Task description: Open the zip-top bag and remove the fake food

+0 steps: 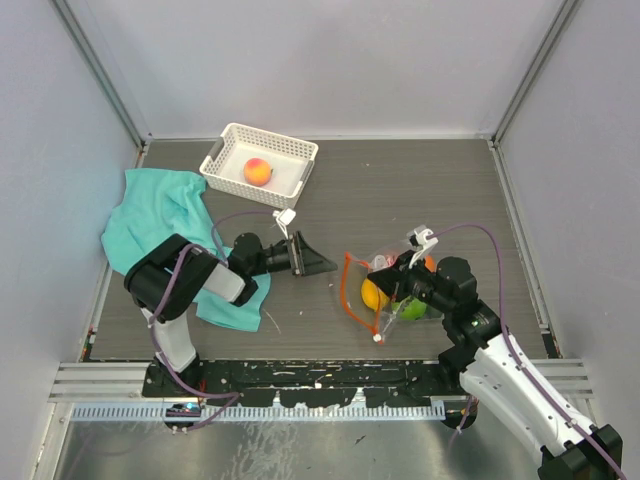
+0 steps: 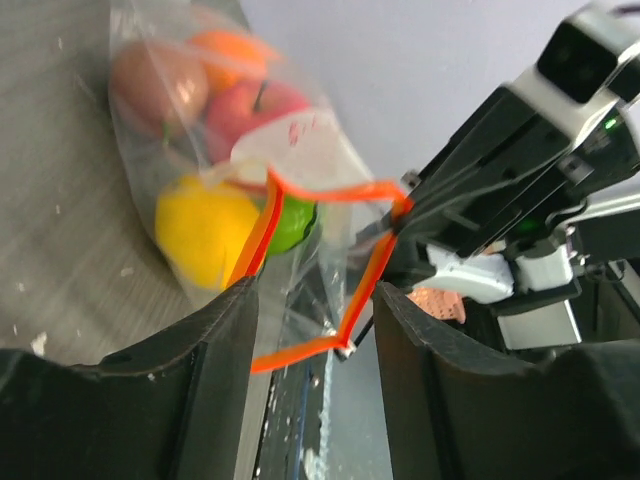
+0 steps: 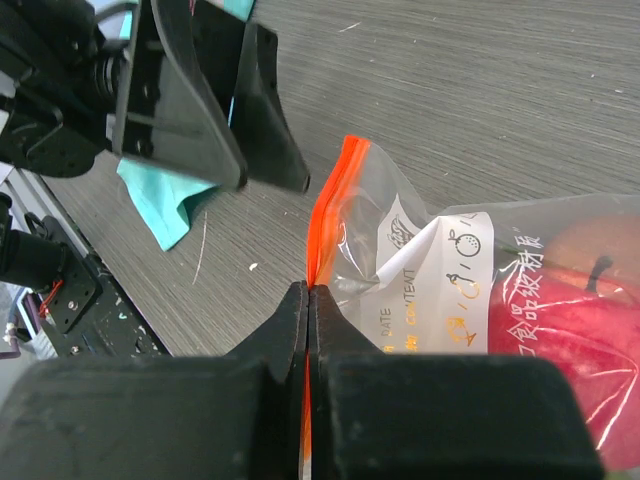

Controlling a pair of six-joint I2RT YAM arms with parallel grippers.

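Observation:
The clear zip bag (image 2: 140,150) lies with its orange-edged mouth (image 2: 325,193) gaping open toward my left gripper. Inside are a yellow fruit (image 2: 205,230), a green one (image 2: 292,222), a red apple (image 3: 560,350), an orange one (image 2: 235,55) and a brownish round one (image 2: 155,85). My right gripper is shut on the bag's orange zip edge (image 3: 330,210). To the left of the mouth, my left gripper (image 1: 322,262) stands part open with nothing between its fingers. A peach (image 1: 257,172) sits in the white basket (image 1: 225,187).
A teal cloth (image 1: 165,215) lies on the left of the table, partly under the left arm. Bare table (image 1: 400,180) stretches behind the bag and right of the basket. Walls enclose the sides and back.

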